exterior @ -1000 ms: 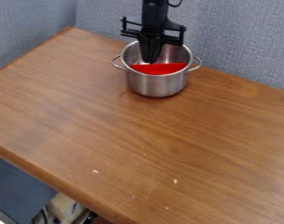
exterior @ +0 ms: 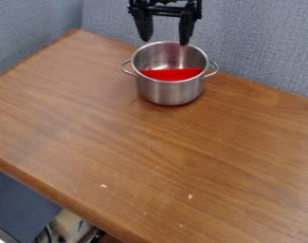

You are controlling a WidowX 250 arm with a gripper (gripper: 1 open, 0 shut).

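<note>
A steel pot [exterior: 169, 90] with two side handles stands on the wooden table toward the back, with something flat and red [exterior: 169, 74] inside it. My black gripper [exterior: 164, 38] hangs above the pot at the top of the view, its two fingers wide apart and nothing between them.
The wooden table [exterior: 143, 161] is clear around the pot. Grey padded walls [exterior: 263, 47] rise behind it and along the left. At the lower left the table's edge shows, with a dark gap and some cables beyond it.
My gripper has risen from over the pot's interior to above it, and its fingers now show spread wide. The pot looks unmoved.
</note>
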